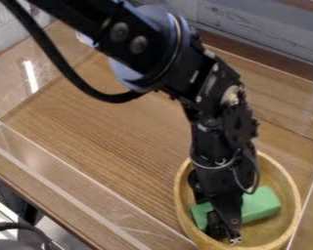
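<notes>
A round tan bowl point(289, 203) sits at the lower right with a green block point(258, 202) lying in it. My black gripper point(221, 221) reaches down into the bowl over the block's left part. It is shut on the green block, though the fingertips are dark and partly hard to make out against it.
The wooden table point(101, 146) is clear to the left of the bowl. Grey wall boards run along the back. A black cable lies at the lower left edge.
</notes>
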